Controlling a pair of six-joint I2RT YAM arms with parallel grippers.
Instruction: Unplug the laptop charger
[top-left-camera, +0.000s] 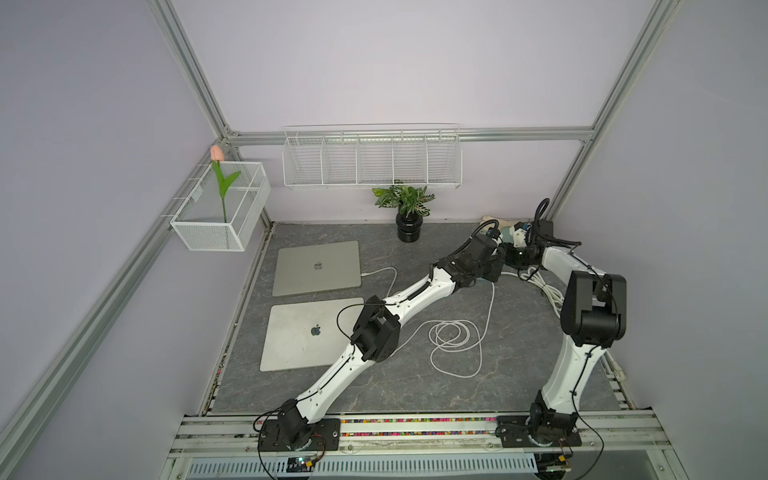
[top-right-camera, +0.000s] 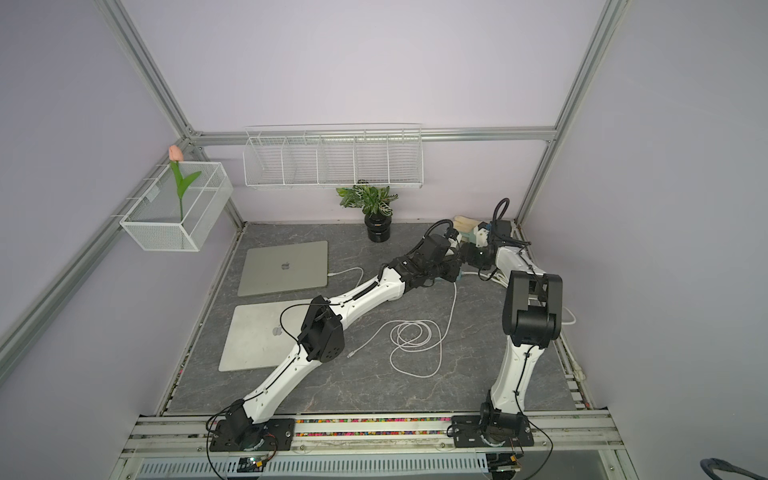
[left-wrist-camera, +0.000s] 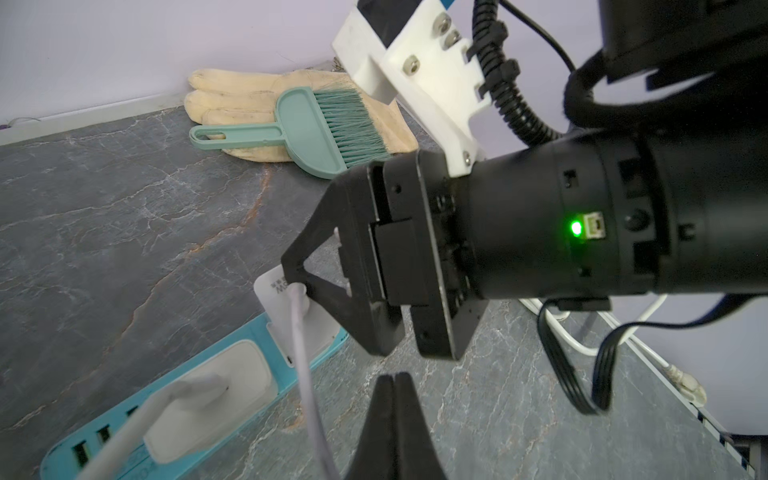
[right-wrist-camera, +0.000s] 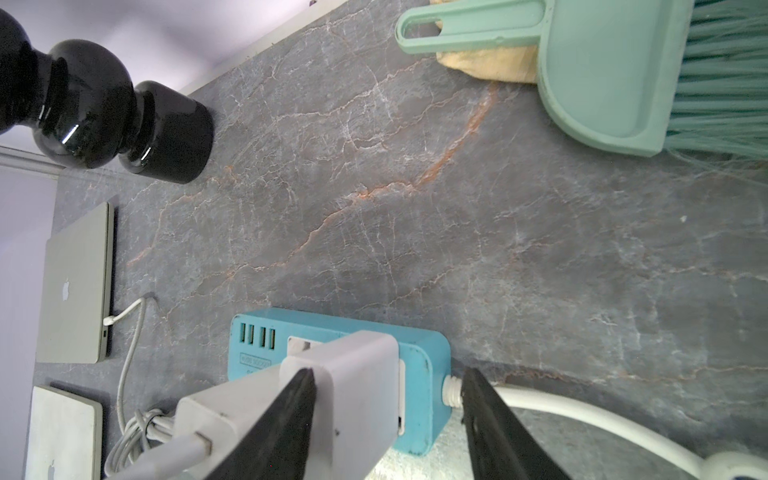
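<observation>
A blue power strip (right-wrist-camera: 424, 352) lies on the table with two white chargers in it. The nearer charger (right-wrist-camera: 364, 400) sits between the parted fingers of my right gripper, close against the left finger. Beside it is the other charger with its cable; in the left wrist view the two are a flat white block (left-wrist-camera: 212, 400) and a block (left-wrist-camera: 320, 328) beneath the right gripper's tip. My left gripper is shut, nothing showing between its fingers, to the right of the strip. Overhead, the arms hide the strip.
Two laptops, grey (top-left-camera: 316, 268) and silver (top-left-camera: 308, 336), lie at left, with a coiled white cable (top-left-camera: 452, 336) in the middle. Behind the strip rest a green dustpan and brush (left-wrist-camera: 316, 132) on a glove (left-wrist-camera: 232, 84). A black vase (top-left-camera: 409, 228) stands at the back.
</observation>
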